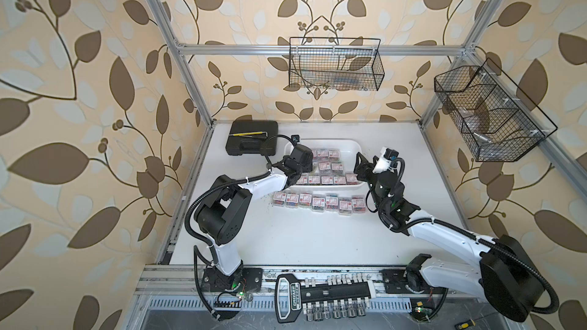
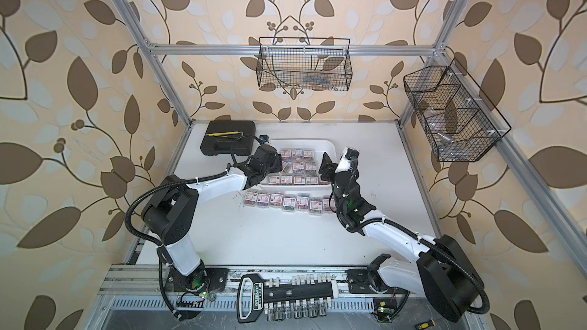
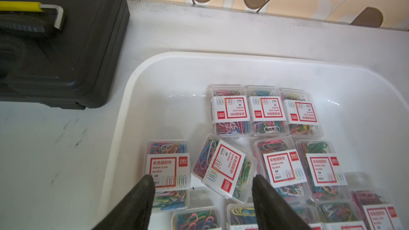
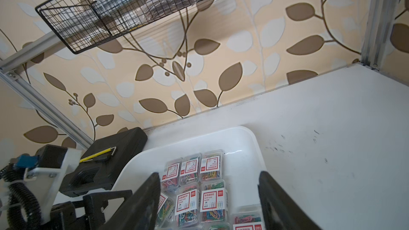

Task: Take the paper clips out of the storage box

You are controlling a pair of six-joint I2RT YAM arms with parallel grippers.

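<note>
The white storage box [image 3: 147, 98] holds several clear boxes of coloured paper clips, in rows, one of them [image 3: 225, 168] lying askew. In the left wrist view my left gripper stands open above the box's left part; a paper clip box [image 3: 168, 174] lies partly behind its left finger. Outside, along the front of the storage box, runs a row of several more paper clip boxes [image 1: 318, 203]. My right gripper is over the right end of the storage box, its fingers apart with nothing held between them.
A black case [image 1: 251, 137] with a yellow-handled tool on it sits left of the storage box. Wire baskets [image 1: 335, 64] hang on the frame, high above the table. White table [image 1: 293, 238] in front of the row is clear, as is the right side.
</note>
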